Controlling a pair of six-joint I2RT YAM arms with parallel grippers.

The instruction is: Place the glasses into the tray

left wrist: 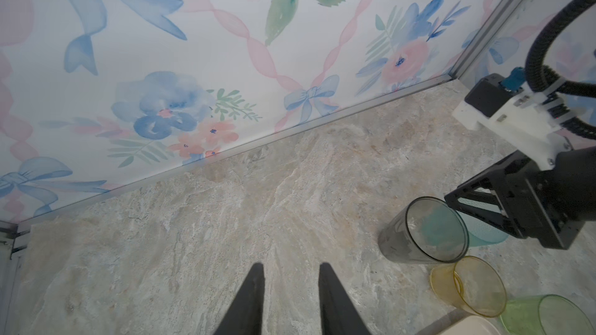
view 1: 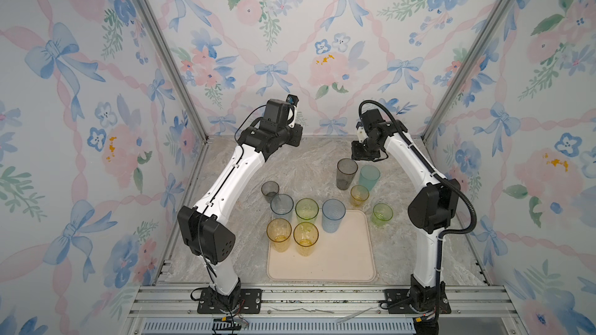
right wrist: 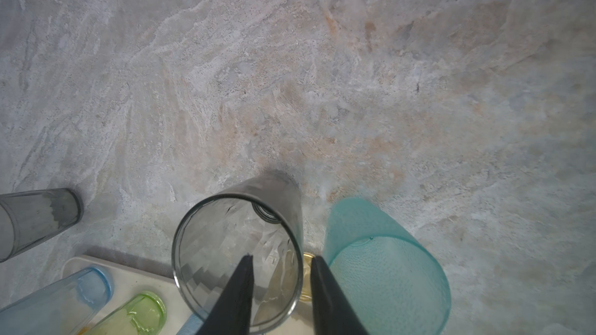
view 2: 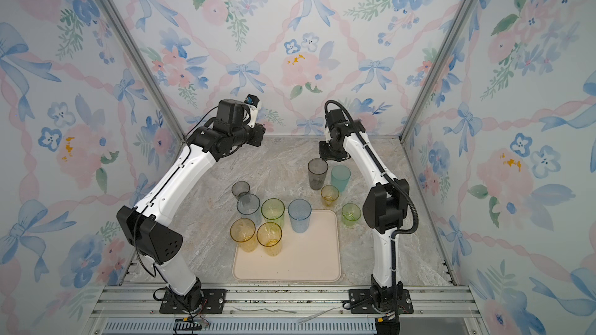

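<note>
My right gripper is part open, its fingers on either side of the near rim of a tall grey glass (right wrist: 279, 198) in the right wrist view. Whether they touch the rim cannot be told. A teal glass (view 1: 369, 178) stands right of the grey one, with a small yellow glass (view 1: 358, 196) and a small green glass (view 1: 382, 214) nearer the tray (view 1: 341, 260). Several glasses, among them a blue one (view 1: 333, 216), stand upright in the tray. My left gripper hangs open and empty over bare table at the back left.
A small dark grey glass (view 1: 270, 191) stands just behind the tray's left back corner. The tray's front and right parts are bare. Open table (view 1: 310, 164) lies between the two arms, and the patterned wall (view 1: 273, 43) rises behind.
</note>
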